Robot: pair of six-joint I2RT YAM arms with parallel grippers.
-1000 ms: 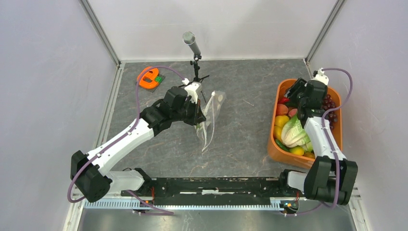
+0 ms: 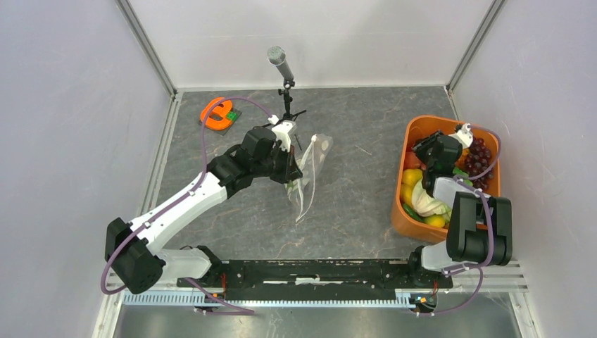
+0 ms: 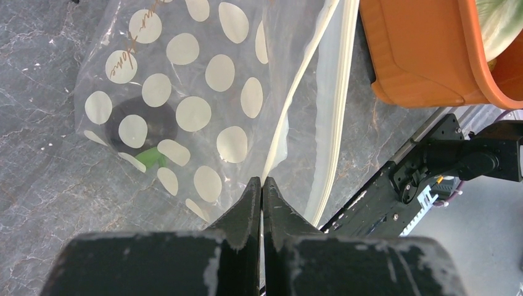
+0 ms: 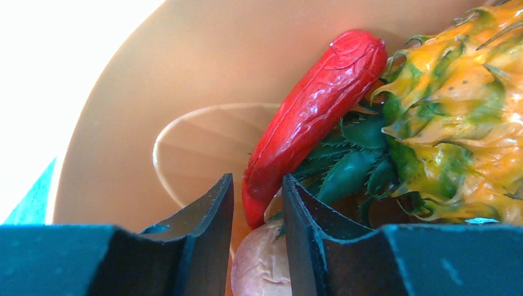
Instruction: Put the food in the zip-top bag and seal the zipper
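My left gripper is shut on the edge of the clear polka-dot zip top bag [image 3: 194, 114], which hangs with its pale zipper strips to the right. In the right wrist view, my right gripper is part open, low inside the orange bin [image 2: 399, 211], its fingertips either side of the lower end of a red pepper [image 4: 314, 111]. Whether they touch it is unclear. A pineapple [image 4: 456, 111] lies right of the pepper, and a pale round item [image 4: 259, 262] lies below.
The bin also holds grapes [image 2: 477, 158], yellow fruit [image 2: 412, 177] and cabbage [image 2: 426, 199]. A microphone stand [image 2: 287, 98] and an orange tool [image 2: 212, 113] stand at the back of the grey table. The floor between bag and bin is clear.
My right arm has moved down into the bin toward the pepper, its wrist now lower in the top view. The left arm and bag are nearly unchanged.
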